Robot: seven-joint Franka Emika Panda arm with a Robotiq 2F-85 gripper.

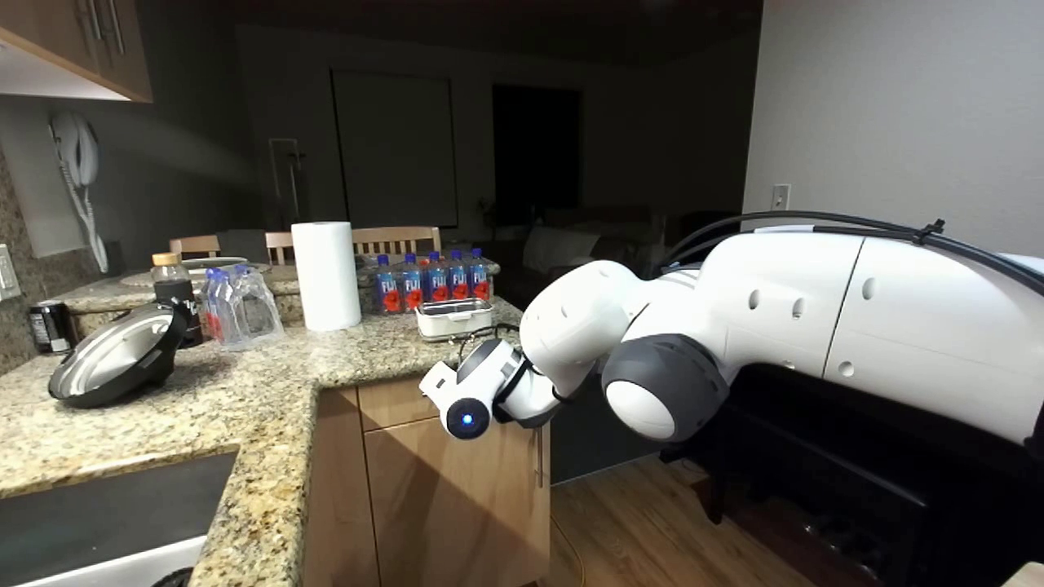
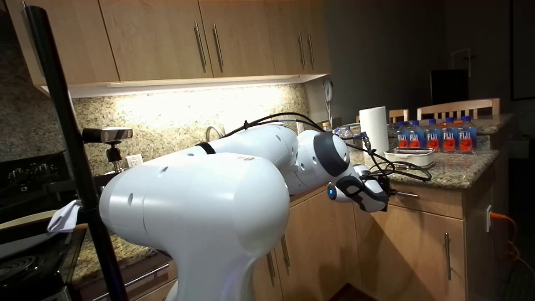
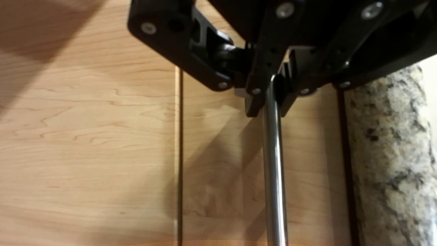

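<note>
In the wrist view, my gripper is shut on a metal bar handle (image 3: pixel 273 164), one finger to each side of it. The handle belongs to the drawer (image 3: pixel 221 172) just below the countertop, and the end of the bar shows between the fingers. From exterior view 2, the handle (image 2: pixel 405 194) sticks out to the right of my black gripper, and the drawer front (image 2: pixel 431 203) looks flush with the cabinet. The arm's wrist hides the gripper and handle in exterior view 1.
Over the drawer runs the granite countertop edge (image 3: pixel 389 164). On the counter stand a white lidded container (image 1: pixel 454 319), a paper towel roll (image 1: pixel 325 275) and several water bottles (image 1: pixel 435 284). A cabinet door (image 2: pixel 411 241) with an upright handle (image 2: pixel 447 256) is below. Floor space in front is clear.
</note>
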